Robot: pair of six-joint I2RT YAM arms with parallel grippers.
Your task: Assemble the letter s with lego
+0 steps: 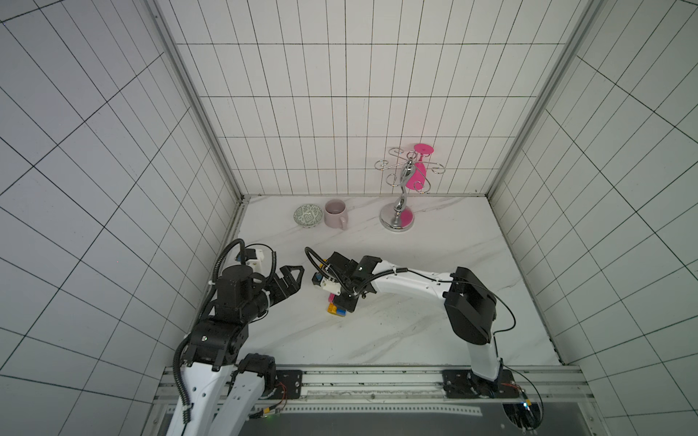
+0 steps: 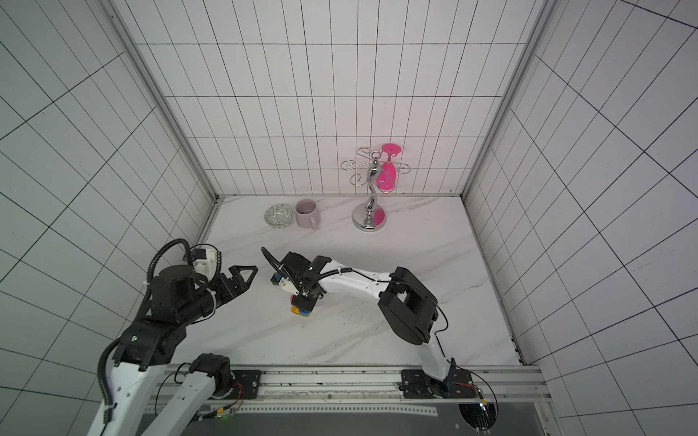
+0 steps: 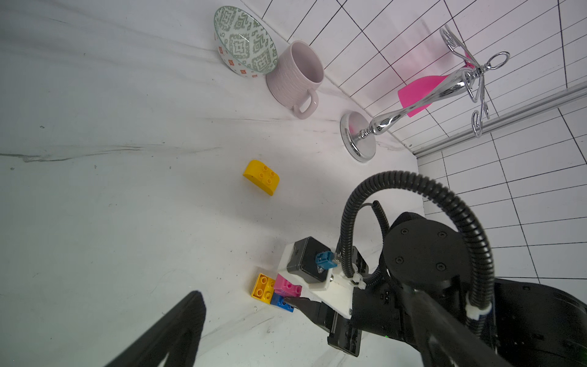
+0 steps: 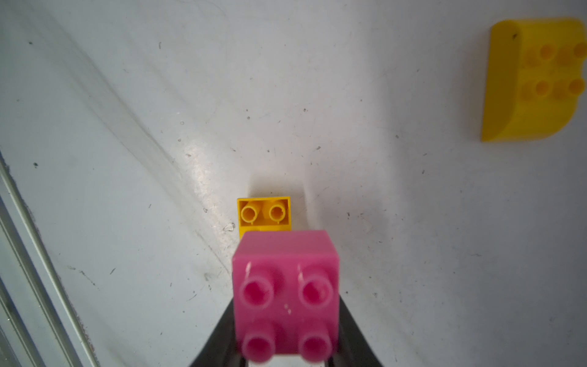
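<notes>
A pink brick [image 4: 286, 293] with its studs facing the camera sits between the dark, blurred fingers of my right gripper, shut on it. Beyond it in the right wrist view shows a smaller-looking yellow brick [image 4: 264, 213], hollow side up. The left wrist view has this yellow brick [image 3: 263, 288] close against the pink brick [image 3: 286, 286] and a blue brick [image 3: 281, 302]; how they are joined cannot be told. Another yellow brick [image 3: 261, 177], with a curved end, lies apart on the table. My left gripper [image 1: 292, 279] stands open and empty to the left of the bricks.
At the back left stand a patterned bowl [image 1: 308, 216] and a pink mug [image 1: 335, 214]. A chrome stand [image 1: 398, 216] with a pink glass [image 1: 417, 176] is right of them. Clear table lies in front of the bricks.
</notes>
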